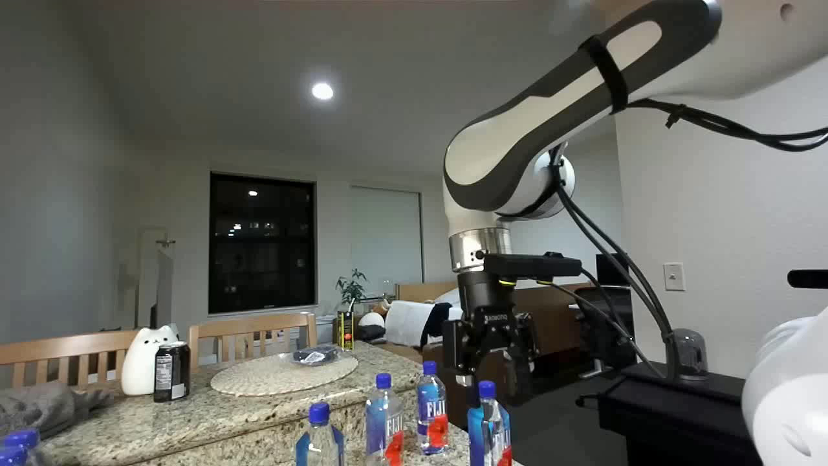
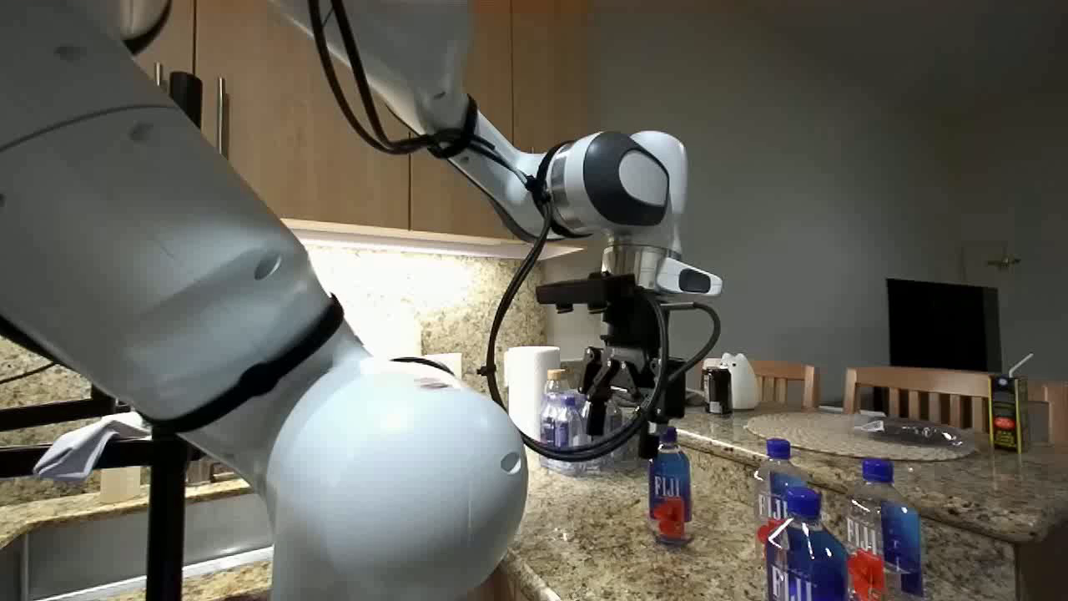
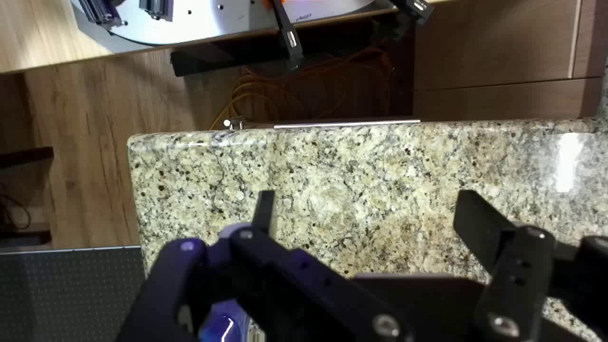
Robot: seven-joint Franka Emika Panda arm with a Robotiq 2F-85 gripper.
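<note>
My gripper [image 1: 490, 377] points down over the granite counter, open, with nothing between its fingers. In the wrist view the black fingertips of the gripper stand wide apart above bare stone. Several blue-capped FIJI water bottles stand upright on the counter; the second exterior view shows one bottle [image 2: 671, 492] just beneath and beside the gripper [image 2: 622, 429], and other bottles [image 2: 883, 531] to the right. The first exterior view has bottles [image 1: 385, 423] along its lower edge, their bases cut off. Part of a blue bottle [image 3: 223, 326] shows behind the left finger in the wrist view.
A raised granite ledge [image 1: 272, 408] holds a woven mat [image 1: 256, 379], a dark can [image 1: 171, 374] and a white cat figure [image 1: 146, 361]. More bottles [image 2: 562, 426] cluster by a paper towel roll [image 2: 531, 386]. The counter's edge [image 3: 342, 126] borders a drop to the floor.
</note>
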